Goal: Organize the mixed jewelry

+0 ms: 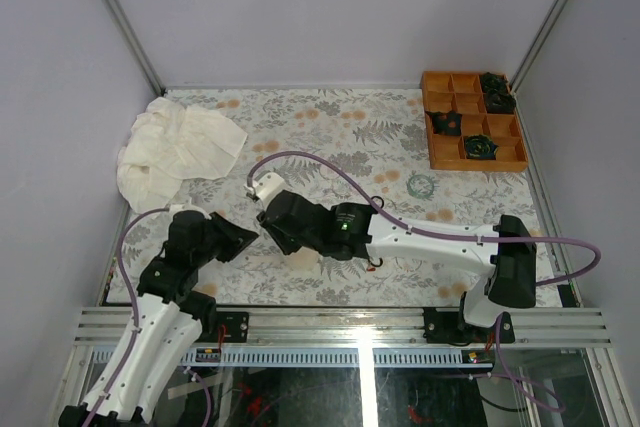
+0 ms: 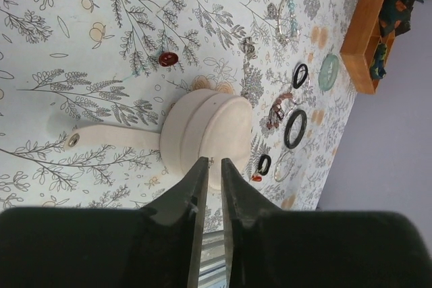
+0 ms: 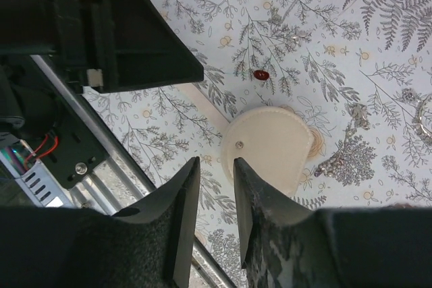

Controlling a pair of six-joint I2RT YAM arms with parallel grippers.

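Note:
A cream round case with a strap stretched out to one side rests on the patterned cloth, seen whole from the left wrist. In the right wrist view the case lies beyond the fingertips of my right gripper, which is open with nothing between them. My left gripper is open only narrowly, its tips in front of the case's near side; contact cannot be judged. Loose jewelry is scattered about: a dark red oval piece, black rings, a pale green bangle and a tangled chain.
A wooden compartment tray holding several dark green pouches stands at the back right. White crumpled cloth covers the back left. Both grippers are close together, the left fingers reaching into the right wrist view. The back middle is clear.

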